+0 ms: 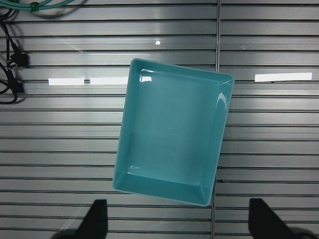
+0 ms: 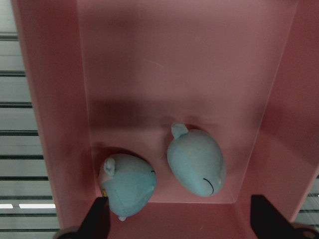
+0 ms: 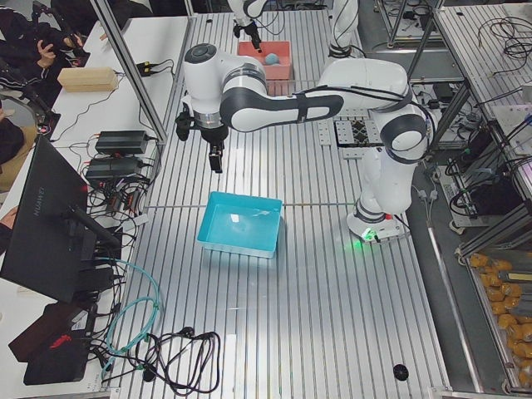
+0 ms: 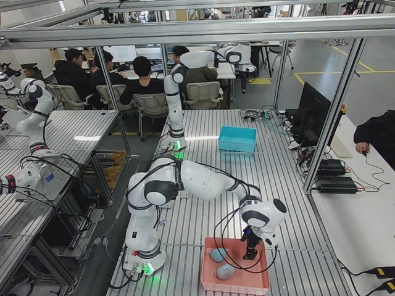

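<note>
A teal plastic bin [image 3: 239, 223], empty, sits on the slatted metal table; in the left wrist view it lies [image 1: 169, 129] below my left gripper, whose fingers are spread wide with nothing between them. My right gripper is open over a pink bin [image 2: 179, 59] that holds two pale blue plush toys, one at lower left [image 2: 127, 186] and one to its right [image 2: 197, 162]. The toys lie on the bin floor, ahead of the open fingers in the right wrist view.
A monitor [image 3: 46, 216], power units and coiled black and teal cables [image 3: 179, 357] line one long edge of the table. Metal frame posts [image 4: 327, 142] stand at the edges. The table around the teal bin is mostly bare.
</note>
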